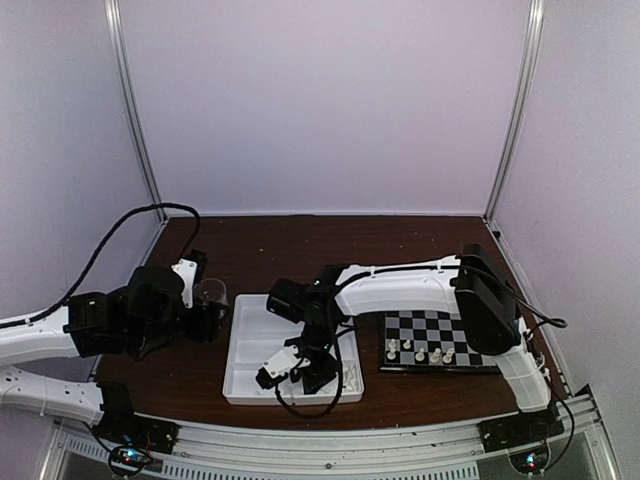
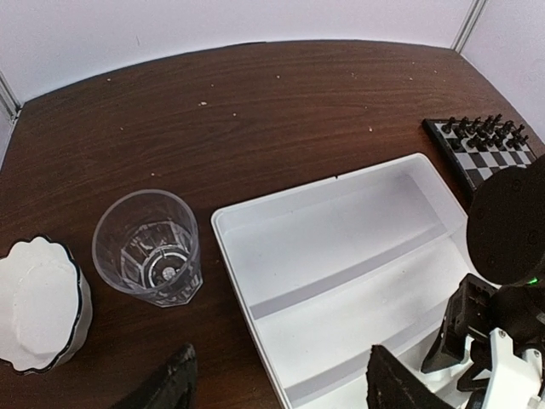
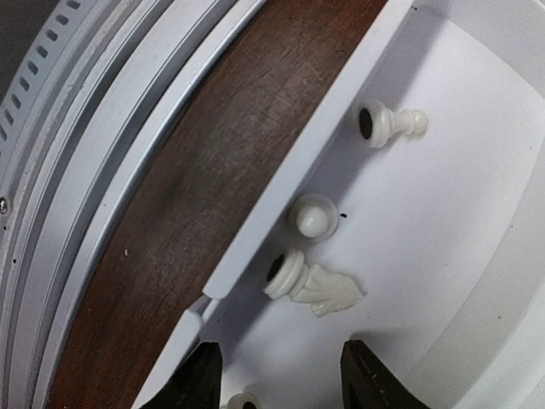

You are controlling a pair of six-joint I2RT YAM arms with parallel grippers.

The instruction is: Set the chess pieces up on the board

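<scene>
The chessboard at right carries several white pieces along its near side; black pieces stand on it in the left wrist view. My right gripper is open, low over the white tray. Below it in the right wrist view lie a white knight and a pawn; another piece shows its round top, and one more is partly hidden at the bottom edge. My left gripper is open, raised left of the tray, with nothing between its fingers.
A clear glass stands left of the tray, and a white scalloped bowl beside it. The back of the table is clear. The right arm spans over the tray and partly over the board.
</scene>
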